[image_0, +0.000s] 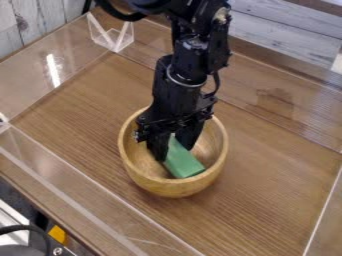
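My black gripper (166, 132) reaches down from the top of the view into a wooden bowl (136, 163) near the middle of the table. A green block (182, 164) lies in the bowl, its upper end at the fingertips and partly hidden by them. The gripper looks closed on that end, though the dark fingers make the contact hard to see.
The wooden table (267, 190) is clear around the bowl. A clear plastic object (115, 32) stands at the back left. Pale rims border the table, and dark cables show at the lower left.
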